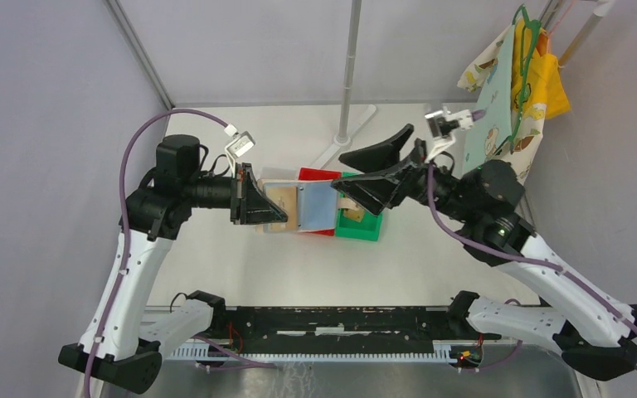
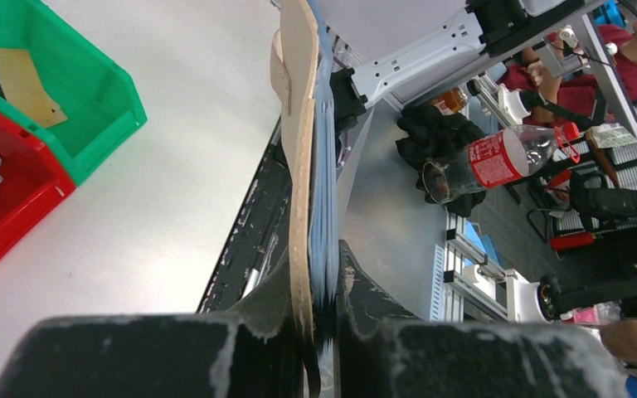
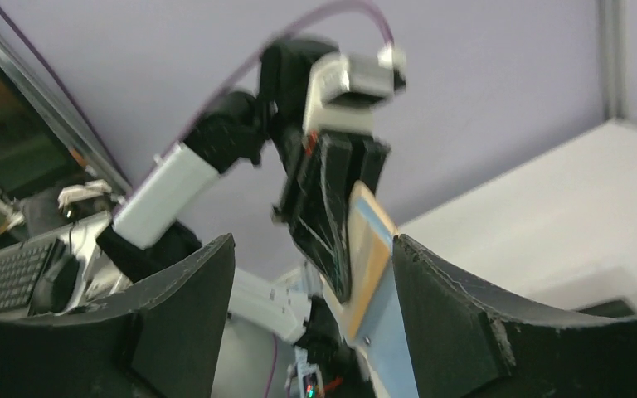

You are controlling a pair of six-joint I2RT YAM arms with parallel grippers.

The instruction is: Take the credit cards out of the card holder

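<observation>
An open card holder (image 1: 316, 206), light blue inside with tan leather, hangs over the bins in the top view, with my left gripper (image 1: 259, 209) shut on one end of it. Edge-on in the left wrist view, the holder (image 2: 303, 191) stands upright between those fingers. My right gripper (image 1: 357, 178) is open just right of the holder, nothing visible between its fingers; in the right wrist view the blurred holder shows beyond them. Whether cards remain in the holder's sleeves I cannot tell.
Behind the holder sit a red bin (image 2: 13, 223) and a green bin (image 2: 109, 124), each with items in it. A white pole (image 1: 346, 99) stands at the back. Bags (image 1: 498, 116) hang at the back right. The front of the tabletop is clear.
</observation>
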